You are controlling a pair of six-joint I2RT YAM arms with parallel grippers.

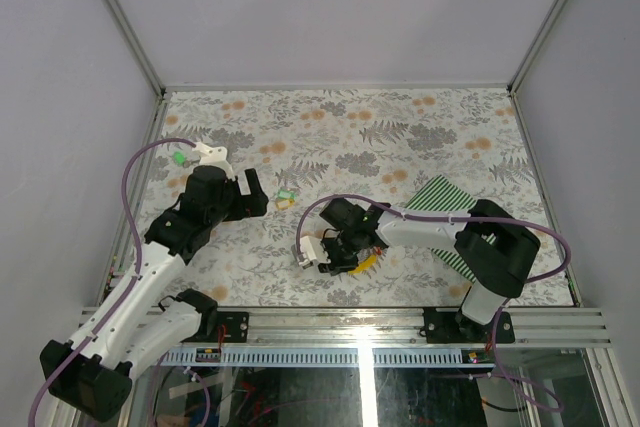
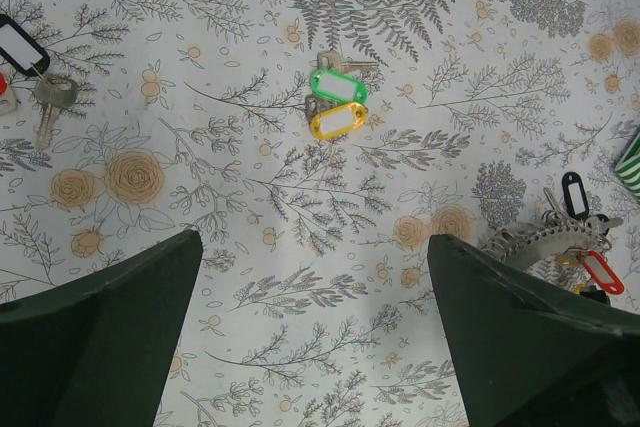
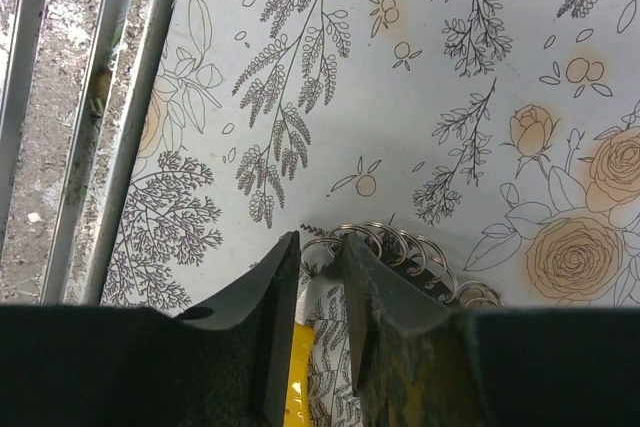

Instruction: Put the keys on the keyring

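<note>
My left gripper stands open and empty above bare table. Ahead of it lie a green-tagged key (image 2: pixel 338 85) and a yellow-tagged key (image 2: pixel 338 121), close together. A key with a black tag (image 2: pixel 52 95) rests at the left. At the right edge of the left wrist view is the keyring (image 2: pixel 530 244), a curved band with several metal loops, beside a black tag (image 2: pixel 574 195) and a red tag (image 2: pixel 602 273). Its loops (image 3: pixel 420 247) sit at my right gripper, whose fingers are apart; contact is hard to judge. A yellow part of the keyring shows below.
A green-and-white striped cloth (image 1: pixel 443 202) lies under the right arm. Another green tag (image 1: pixel 180 158) is at the far left. The metal table edge (image 3: pixel 125 127) runs close to the right gripper. The back of the table is clear.
</note>
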